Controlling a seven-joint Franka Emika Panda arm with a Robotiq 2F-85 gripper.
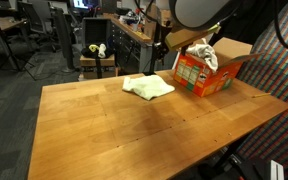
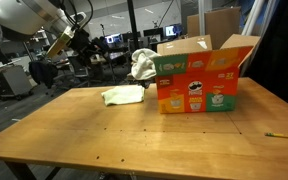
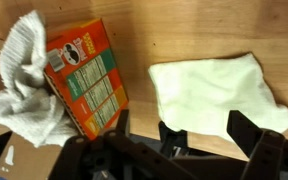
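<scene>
A white cloth (image 1: pixel 148 87) lies spread on the table near its far edge; the wrist view has this cloth (image 3: pixel 219 92) below the fingers. Another cloth, greyish white (image 3: pixel 28 80), hangs over the rim of the red and green cardboard box (image 3: pixel 88 75), as the box (image 2: pixel 197 86) in exterior view 2 also shows. My gripper is open, its two dark fingers well apart at the bottom of the wrist view, with nothing held between them. It hangs above the table, in the air clear of both cloths.
The box's cardboard flaps (image 2: pixel 234 42) stand up and outward. A pencil (image 2: pixel 287 136) lies near the right side of the table. Most of the wooden tabletop (image 1: pixel 94 125) is bare.
</scene>
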